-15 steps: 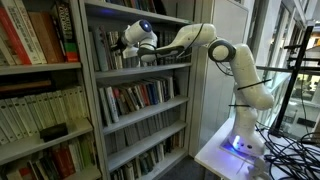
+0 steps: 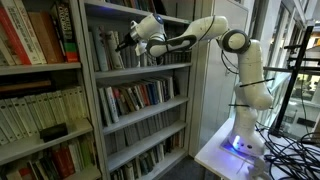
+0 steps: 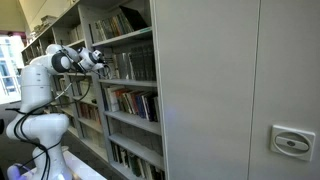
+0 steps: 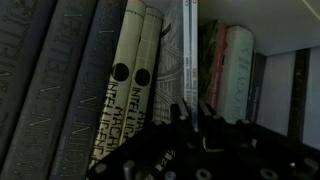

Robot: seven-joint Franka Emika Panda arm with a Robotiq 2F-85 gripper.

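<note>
My gripper is at the bottom centre of the wrist view, its dark fingers closed round the lower part of a thin pale book (image 4: 190, 55). Much of the grip is dark and blurred. Left of that book stand two cream-spined volumes (image 4: 120, 80) and several dark, thick ones (image 4: 90, 85). To its right are a red book (image 4: 209, 60) and a pale book (image 4: 236, 70). In exterior view 1 the gripper (image 2: 127, 42) is small, in front of the upper bookshelf; the held book is hard to make out there.
Grey bookcases (image 2: 93, 85) with several full shelves fill the left and middle of exterior view 1. Uprights and shelf boards hem in the space near the gripper. A white table (image 2: 218, 158) stands by the arm's base. In exterior view 2, a large pale cabinet wall (image 3: 220, 90) is on the right.
The arm's wrist and forearm have shifted slightly to the right in exterior view 1. The books on the other shelves look unchanged.
</note>
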